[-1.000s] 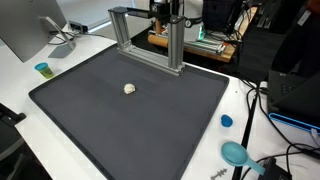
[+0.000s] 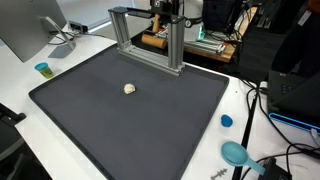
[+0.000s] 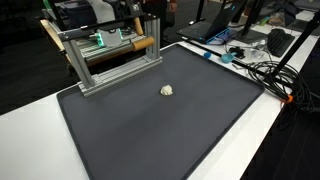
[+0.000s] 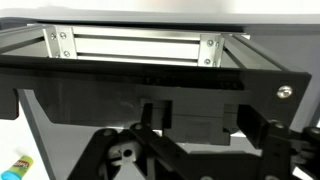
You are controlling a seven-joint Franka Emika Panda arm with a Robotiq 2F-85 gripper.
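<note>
My gripper stands open in the wrist view, its dark fingers apart over a long black bar. Grey shows in the gap between the fingers, and I cannot tell what it belongs to. A silver metal frame (image 4: 140,47) runs behind the black bar. In exterior view 1 that metal frame (image 2: 150,60) stands at the back of the dark mat, with an orange-brown piece (image 2: 155,42) by its upper part. The gripper is hard to make out there. A small pale lump (image 3: 166,90) lies alone on the dark mat (image 3: 150,125).
A small green-and-blue tub (image 2: 44,70) stands left of the mat. On the right lie a blue lid (image 2: 226,121) and a turquoise round item (image 2: 240,156), near dark cables. Most of the mat is bare.
The orange-brown piece by the top of the frame shows lower and more clearly now. The pale lump and the things around the mat have stayed put.
</note>
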